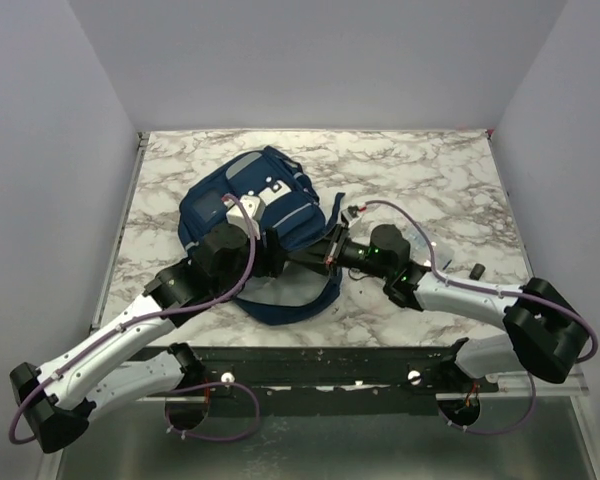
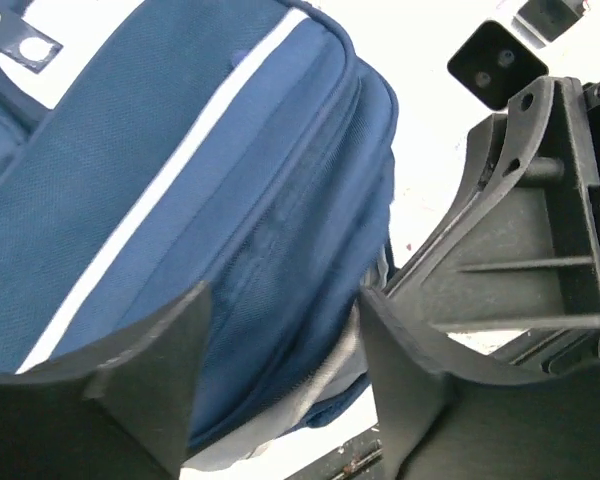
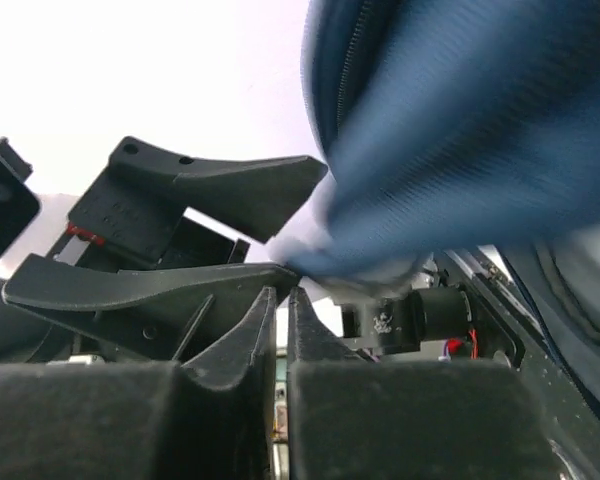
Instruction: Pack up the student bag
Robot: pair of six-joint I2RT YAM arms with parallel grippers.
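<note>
The navy backpack lies on the marble table with its grey-lined compartment toward me. My left gripper is over the bag's front edge; in the left wrist view its blurred fingers lie apart on either side of the navy fabric. My right gripper is at the bag's right side, close to the left one; in the right wrist view its fingers are shut, blurred navy fabric just above their tips, with nothing clearly held.
A pale clear item and a small dark object lie at the right of the table, partly behind my right arm. The back right of the table is clear.
</note>
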